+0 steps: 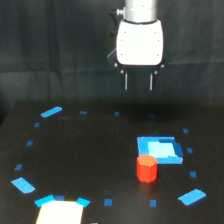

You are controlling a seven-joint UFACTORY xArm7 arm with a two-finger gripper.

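Observation:
My white gripper (138,80) hangs high at the back of the scene, over the dark tabletop. Its two thin dark fingers point down, well apart, with nothing between them. A red, can-like object (147,170) stands on the table right of centre, below and in front of the gripper. Just behind it lies a shallow blue tray (176,159) with a white patch inside; the red object's top overlaps the tray's front left part in this view. At the bottom left is a whitish block (60,213), cut off by the frame's edge.
Small blue marks dot the black table. Longer blue strips lie at the back left (51,112), front left (23,185) and front right (191,197). The table's middle and left are otherwise clear. A dark curtain (50,60) hangs behind.

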